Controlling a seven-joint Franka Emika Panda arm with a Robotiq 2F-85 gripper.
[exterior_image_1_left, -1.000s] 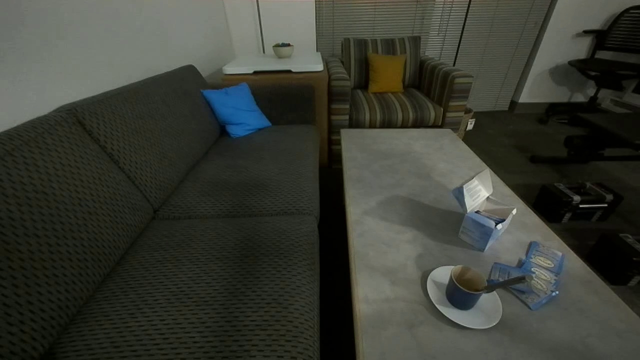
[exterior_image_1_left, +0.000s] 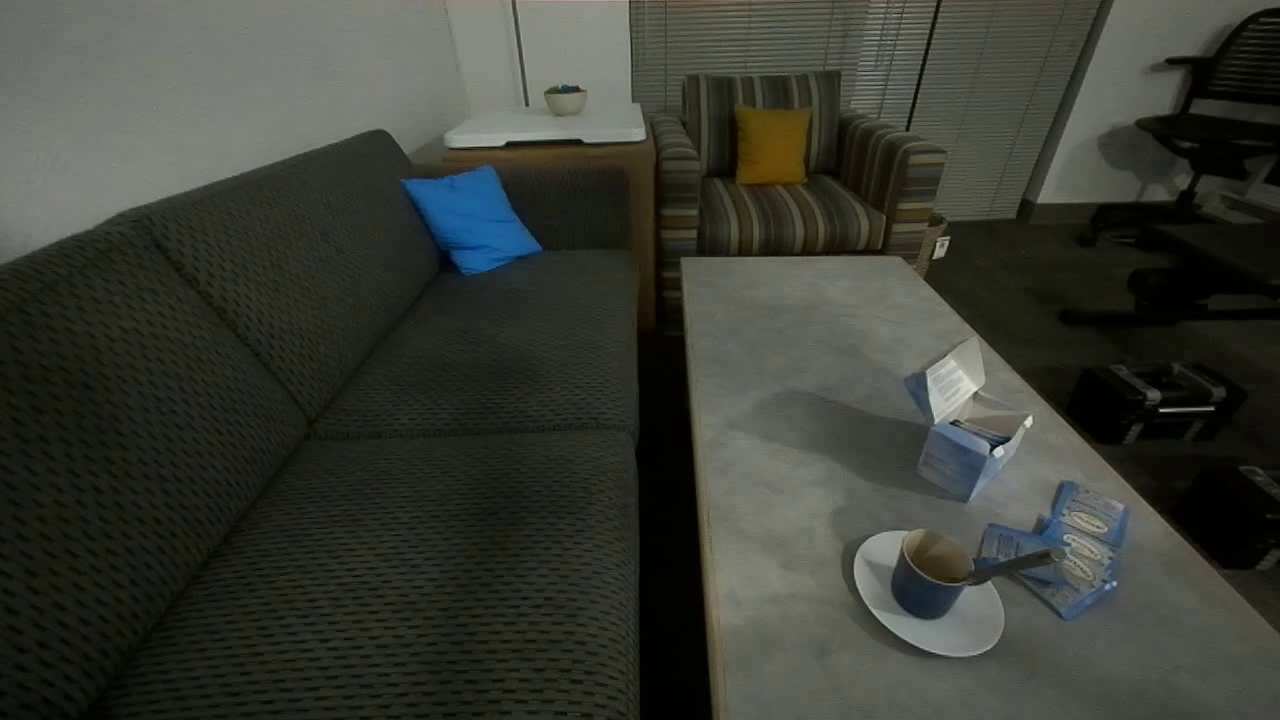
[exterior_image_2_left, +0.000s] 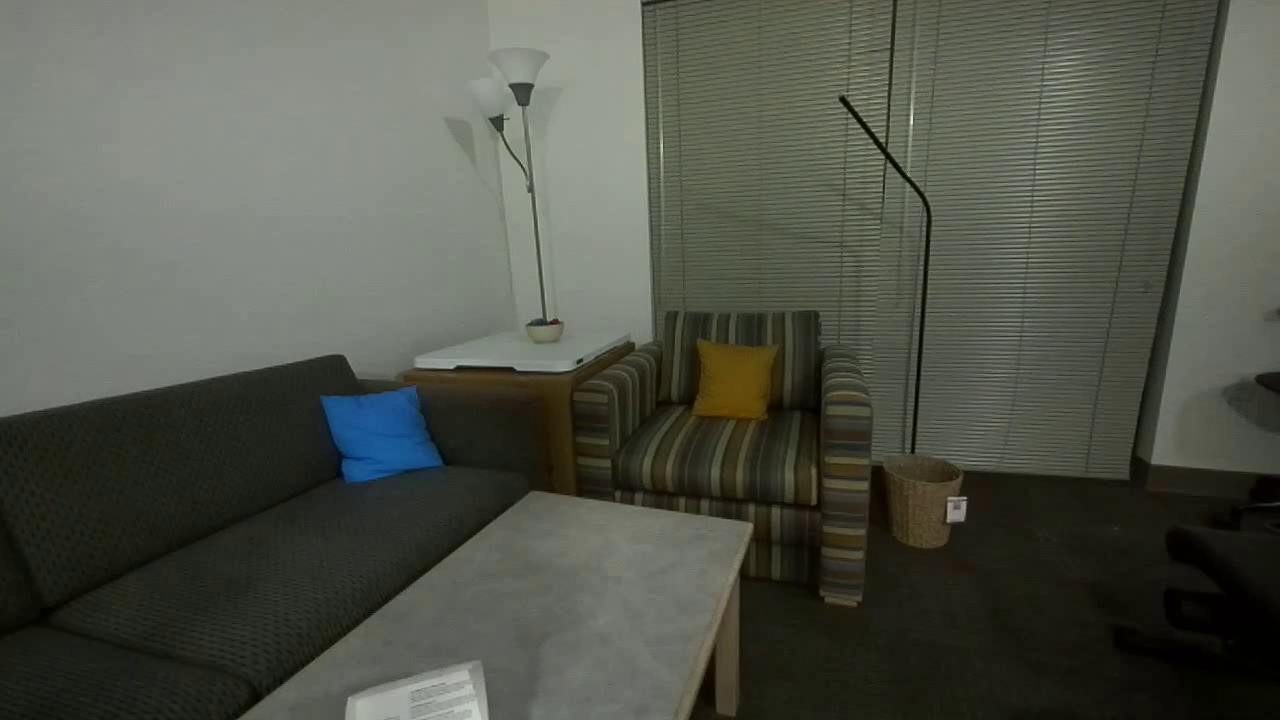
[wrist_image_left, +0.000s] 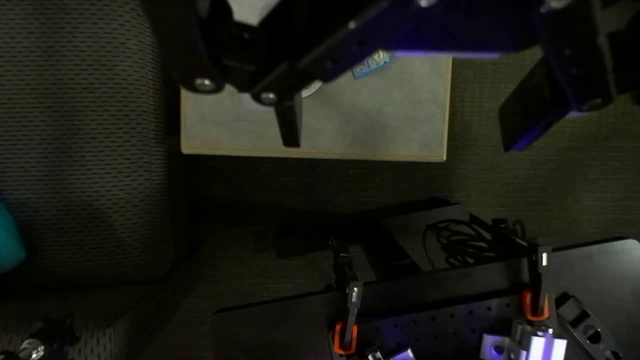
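In the wrist view my gripper is open, its two dark fingers set wide apart with nothing held between them. Below them shows one end of the grey coffee table (wrist_image_left: 372, 129). A blue mug (exterior_image_1_left: 926, 586) stands upright on a white saucer (exterior_image_1_left: 885, 606), and a utensil handle (exterior_image_1_left: 1017, 565) sticks out to its right. Beside the saucer lie several blue packets (exterior_image_1_left: 1089, 523). Farther back is an opened light-blue box (exterior_image_1_left: 956, 461), its lid up and contents inside. The arm appears in neither exterior view.
A dark sofa (exterior_image_1_left: 480, 516) with a blue pillow (exterior_image_1_left: 474, 222) runs along the table's left side. Behind the table stands a striped armchair (exterior_image_2_left: 720, 462) with a yellow pillow (exterior_image_2_left: 734, 379). The table's far half and left side are clear.
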